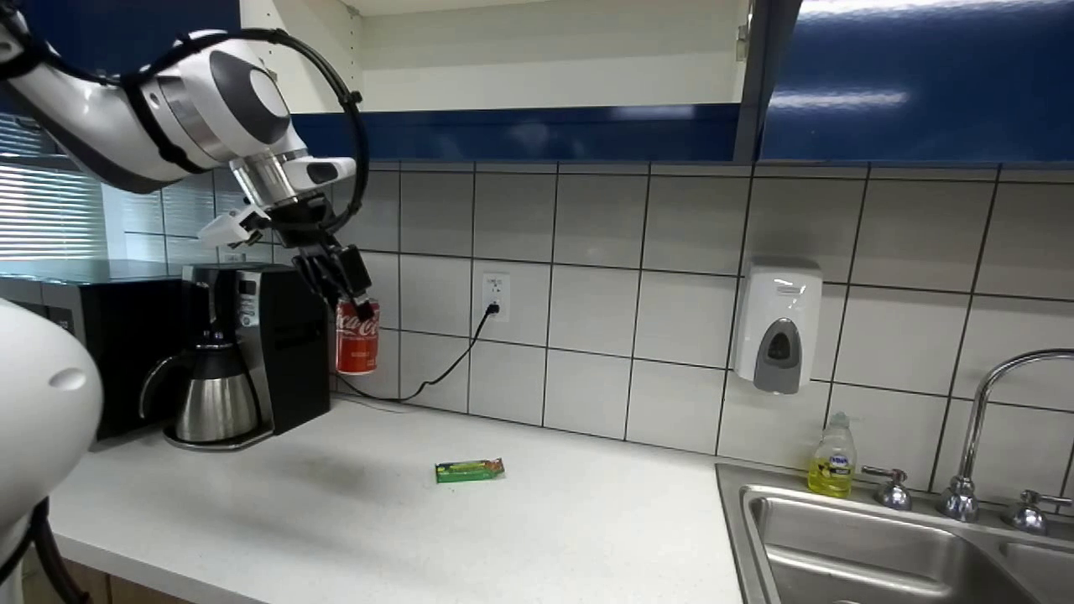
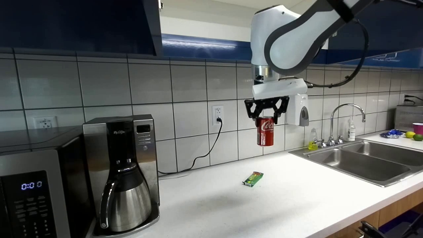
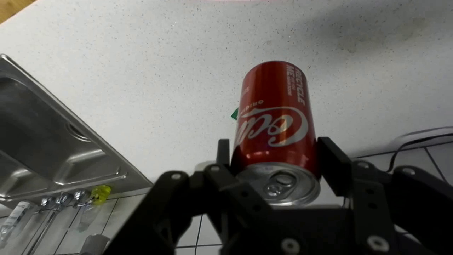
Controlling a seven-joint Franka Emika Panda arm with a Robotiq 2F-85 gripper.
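A red Coca-Cola can (image 2: 265,133) hangs upright in the air, well above the counter (image 2: 206,210). My gripper (image 2: 267,115) is shut on the upper part of it, pointing down. In the wrist view the can (image 3: 276,114) is clamped between the two black fingers, its tab end nearest the camera. On the counter below lies a small green packet (image 1: 469,470), mostly covered by the can in the wrist view. Above the blue ledge, the cabinet shelf (image 1: 549,60) is open and the part in view looks empty.
A coffee maker (image 2: 144,158) and a microwave (image 2: 31,190) occupy the counter's left end. At the right are the sink (image 1: 866,544), a dish soap bottle (image 1: 832,461) and a wall-mounted dispenser (image 1: 779,327). The blue cabinet edge (image 1: 523,134) overhangs the counter.
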